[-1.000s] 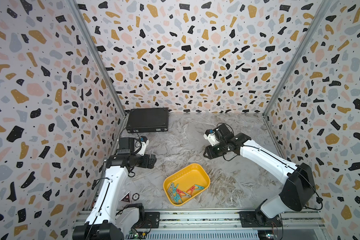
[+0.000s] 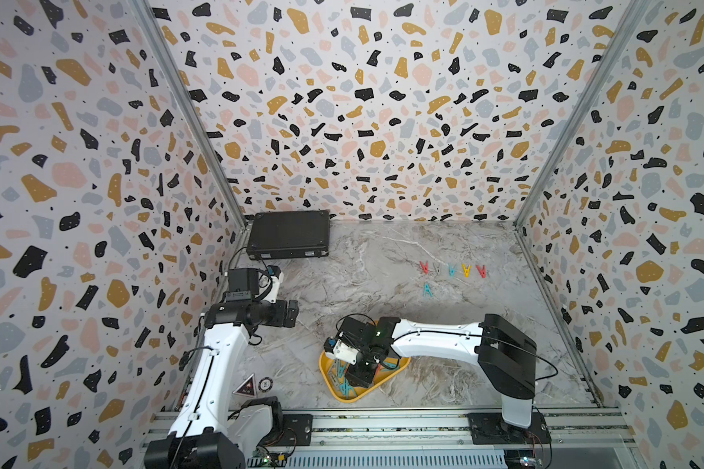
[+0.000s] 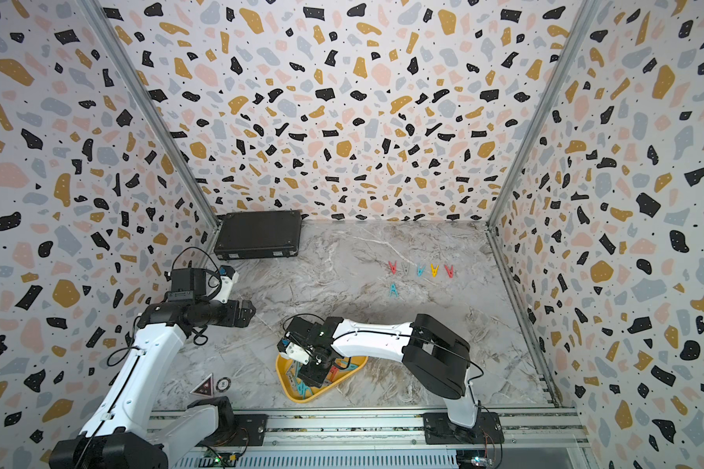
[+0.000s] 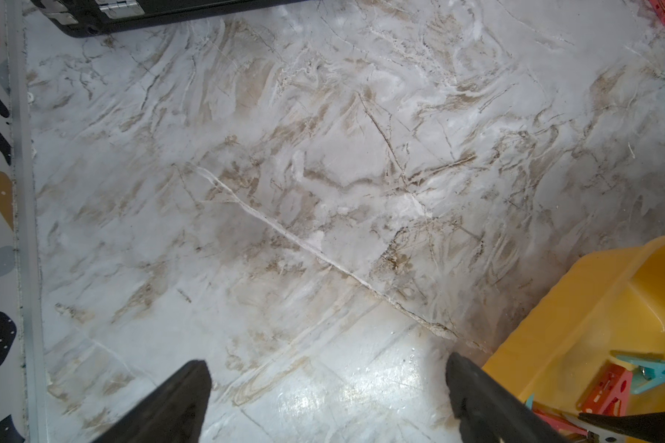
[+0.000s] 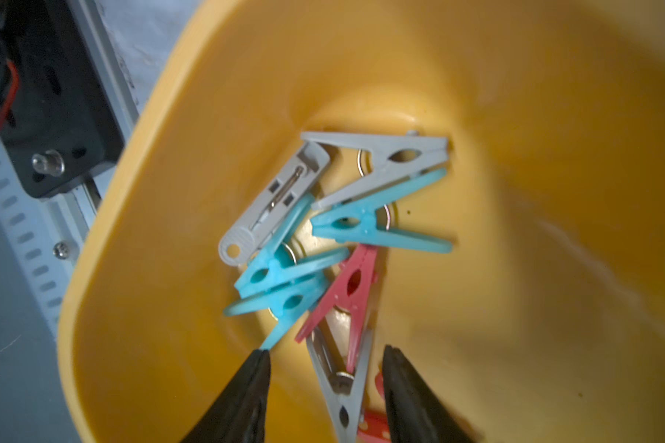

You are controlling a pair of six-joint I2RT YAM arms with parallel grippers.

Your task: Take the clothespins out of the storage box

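The yellow storage box (image 2: 325,380) stands near the table's front edge. In the right wrist view it holds grey (image 5: 391,158), turquoise (image 5: 384,236) and pink (image 5: 347,291) clothespins, heaped near one side. My right gripper reaches down over the box, open; a grey clothespin (image 5: 344,409) shows between its fingertips, not gripped. A red clothespin (image 5: 375,426) is partly covered by one finger. Several clothespins lie out on the table, among them a yellow one (image 2: 466,270) and a blue one (image 2: 428,289). At the left, my left gripper hangs open above bare table, left of the box.
A black case (image 2: 289,233) lies at the back left. Table centre (image 2: 352,273) is free. A metal rail (image 2: 414,414) runs along the front, close to the box.
My right arm has swung from above the back right of the table, forward and left, down to the box. The row of clothespins on the table is uncovered. The left arm is nearly still.
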